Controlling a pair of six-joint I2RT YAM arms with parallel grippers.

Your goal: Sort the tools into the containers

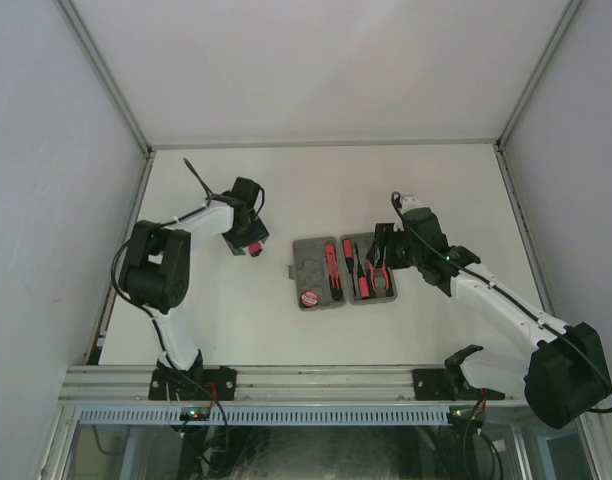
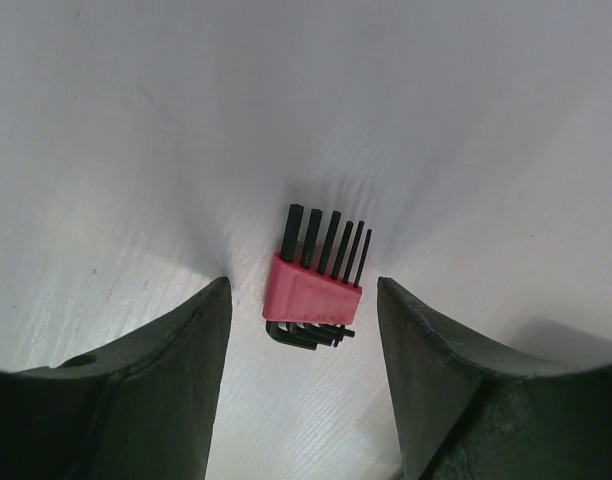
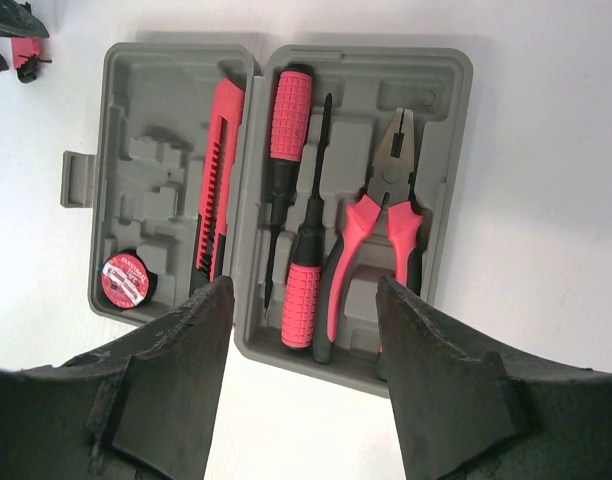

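Note:
A small red hex key set (image 2: 312, 295) lies loose on the white surface between the open fingers of my left gripper, which hangs over it. The open grey toolbox (image 3: 448, 150) holds a red utility knife (image 3: 218, 170), two screwdrivers (image 3: 302, 305), pliers (image 3: 360, 225) and a round red tape (image 3: 125, 281). My right gripper stands open over the toolbox, nothing between its fingers.
The toolbox sits right of the left gripper in the top view. The back and front of the white table (image 1: 326, 180) are clear. Walls and metal rails border it.

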